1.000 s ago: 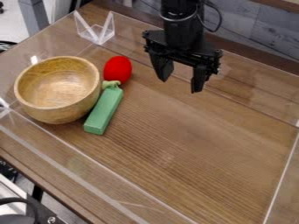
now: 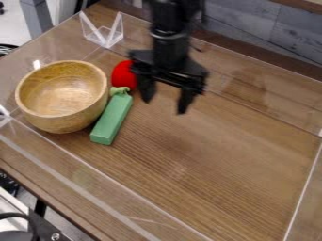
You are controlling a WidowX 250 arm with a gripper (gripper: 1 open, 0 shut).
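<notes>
My gripper (image 2: pixel 169 92) hangs over the middle of the wooden table (image 2: pixel 227 169), blurred, so its fingers' state is unclear. Just left of it is a red object (image 2: pixel 122 73), partly hidden behind the gripper. A green bar-shaped object (image 2: pixel 111 119) lies below that, beside a wooden bowl (image 2: pixel 60 98) on the left.
A clear plastic rack (image 2: pixel 104 28) stands at the back left. A wall (image 2: pixel 251 21) edges the back. The right and front of the table are clear.
My gripper has moved left toward the red object, which it now partly covers. The objects on the table look unmoved.
</notes>
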